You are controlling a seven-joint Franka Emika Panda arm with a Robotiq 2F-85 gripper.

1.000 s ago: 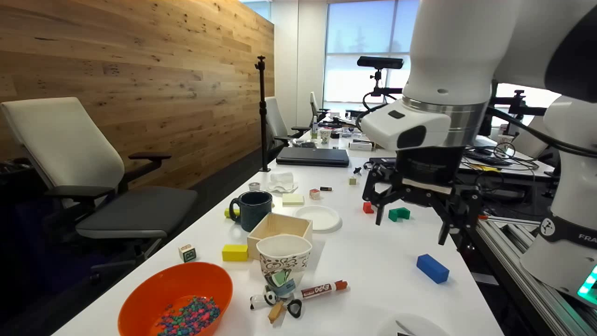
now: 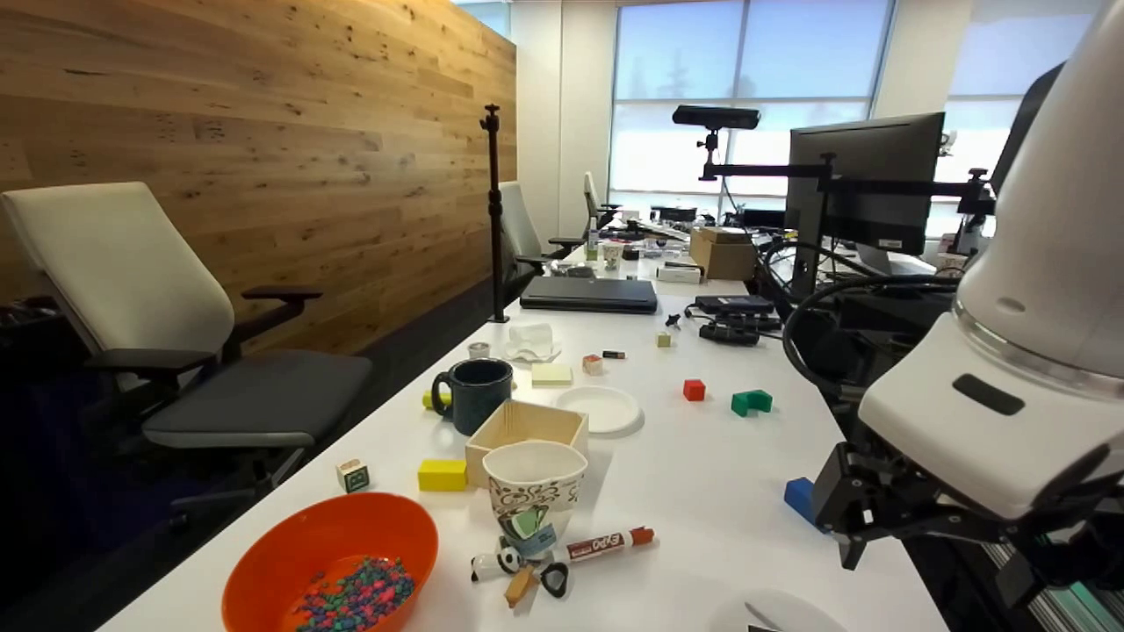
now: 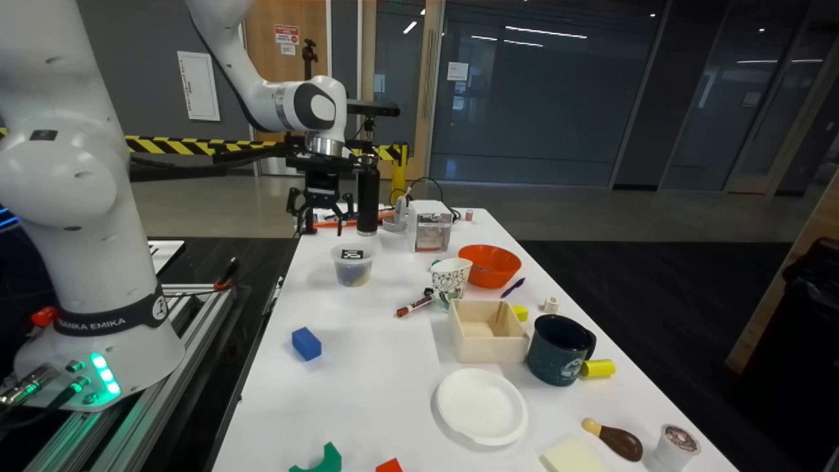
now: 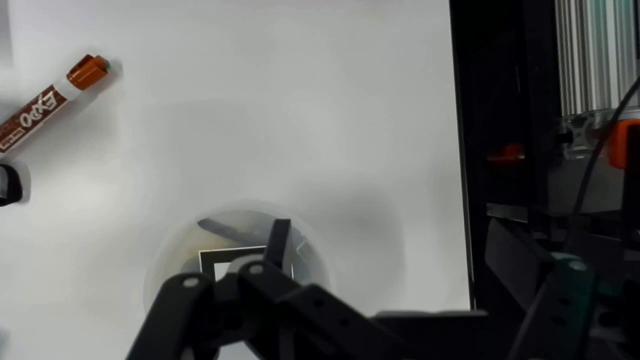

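My gripper (image 2: 933,569) hangs at the table's right edge in exterior view 1, its fingers spread wide with nothing between them. From exterior view 2 the same gripper (image 3: 320,227) appears at the far end, in the air up and left of a clear plastic tub (image 3: 353,269). In the wrist view one finger covers part of this lidded tub (image 4: 246,219), while the other finger (image 4: 517,261) is over the dark gap past the table edge. A blue block (image 2: 798,497) lies near that edge, partly hidden by the gripper; exterior view 2 shows the block (image 3: 307,343) whole.
A brown Expo marker (image 4: 39,115) and a patterned paper cup (image 2: 535,490) are towards the middle. Farther across stand an orange bowl (image 2: 277,548), a wooden box (image 3: 489,349), a dark mug (image 3: 556,354) and a white plate (image 3: 481,406). The table around the blue block is clear.
The arm has swung towards the near end of the table in exterior view 1, and the gripper has moved right and down. It now overlaps the blue block there; the table objects have stayed put.
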